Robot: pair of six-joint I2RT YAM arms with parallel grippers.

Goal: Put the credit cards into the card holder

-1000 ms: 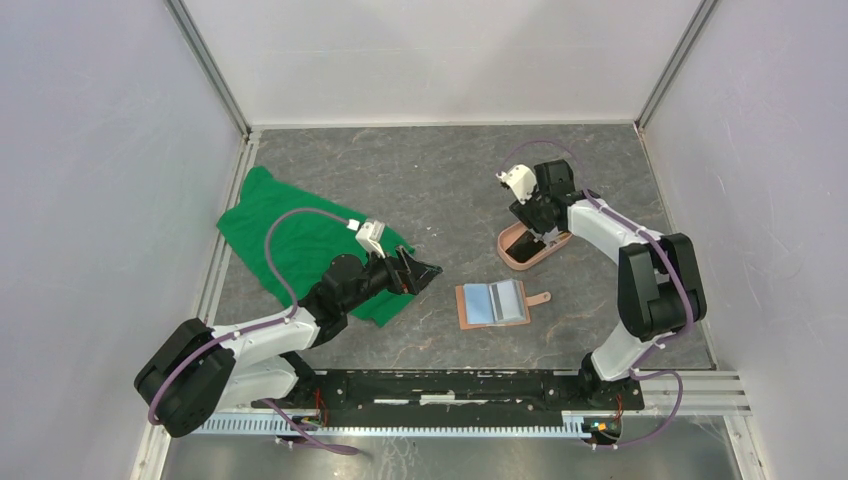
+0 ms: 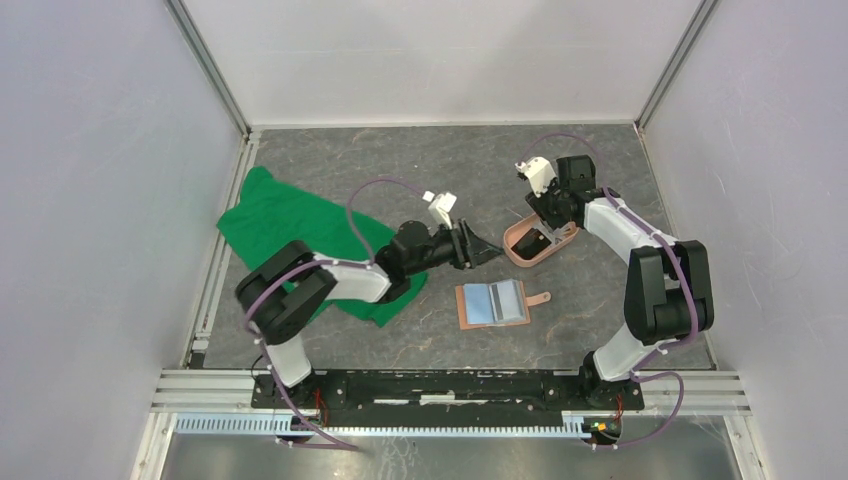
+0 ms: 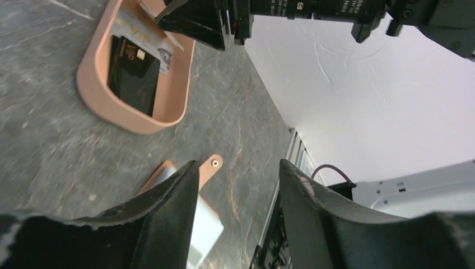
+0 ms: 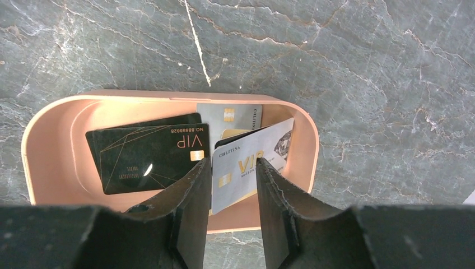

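Note:
In the top view an open card holder [image 2: 510, 303] with clear and pale blue pages lies flat, its strap [image 2: 538, 299] pointing right. Behind it, the pink tray [image 2: 512, 256] contains several credit cards. Black cards [image 4: 151, 159] lie at one end, with a grey card [image 4: 238, 116] beside them. A silver VIP card [image 4: 241, 159] slants up between the fingers of my right gripper, which is shut on it inside the tray. My left gripper is open and empty, just left of the tray and above the table.
A green cloth [image 2: 290, 205] covers the left of the table, partly beneath the left arm. The right arm reaches over the tray's far right side. Bare table [image 2: 430, 160] lies behind the left gripper.
My left arm has swung right, off the cloth toward the tray. The card holder stayed still.

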